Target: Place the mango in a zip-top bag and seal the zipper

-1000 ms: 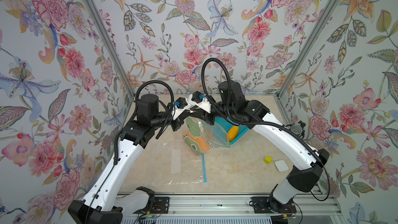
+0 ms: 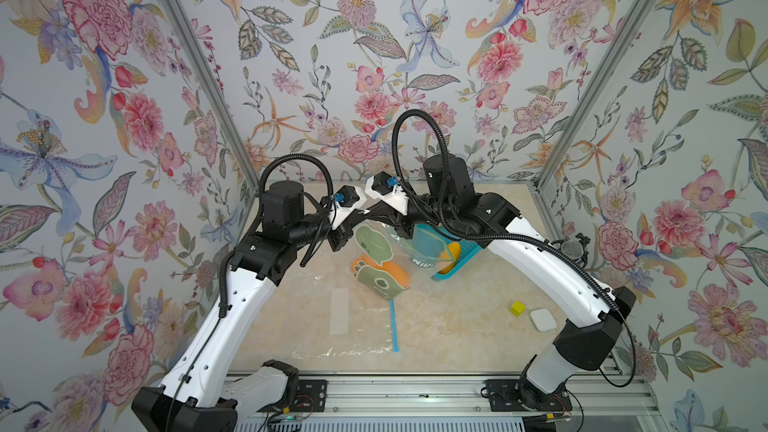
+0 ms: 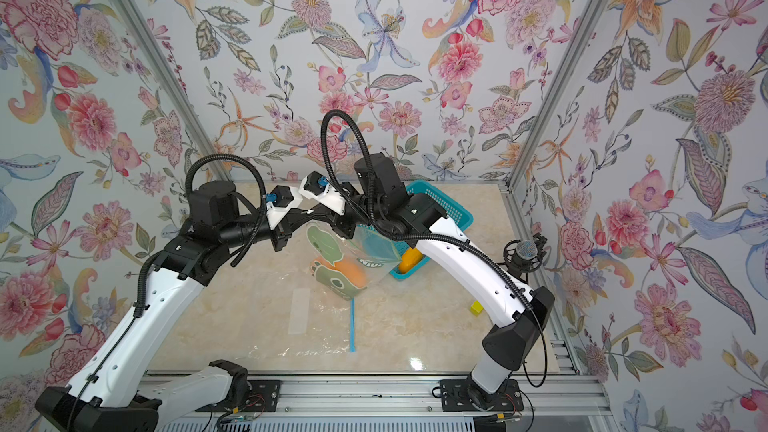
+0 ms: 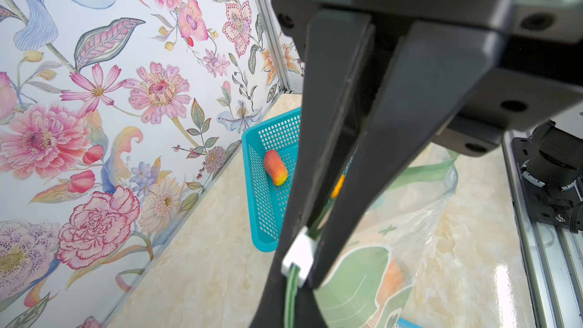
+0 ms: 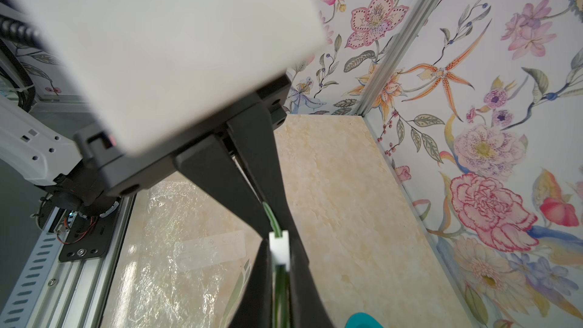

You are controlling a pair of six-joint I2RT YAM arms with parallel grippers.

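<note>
The clear zip top bag (image 2: 376,244), printed with green and orange shapes, hangs upright below both grippers. Its green zip strip (image 4: 292,294) and white slider (image 4: 302,252) sit at the fingertips of my left gripper, which is shut on the strip. Facing it closely, my right gripper is shut; the green strip (image 5: 273,220) runs along its fingers, and whether they grip it is unclear. An orange shape (image 3: 349,274) shows low in the bag; I cannot tell whether it is a mango or print.
In the blue basket (image 4: 258,218) behind lie a red-yellow mango (image 4: 275,167) and a yellow fruit (image 3: 410,259). A blue strip (image 2: 394,328) lies on the table in front of the bag. A yellow cube (image 2: 517,307) and white pad (image 2: 542,320) are at right.
The right gripper has shifted slightly right, away from the left one. The bag's right side has swung outward and now partly overlaps the yellow fruit. The left arm has barely moved.
</note>
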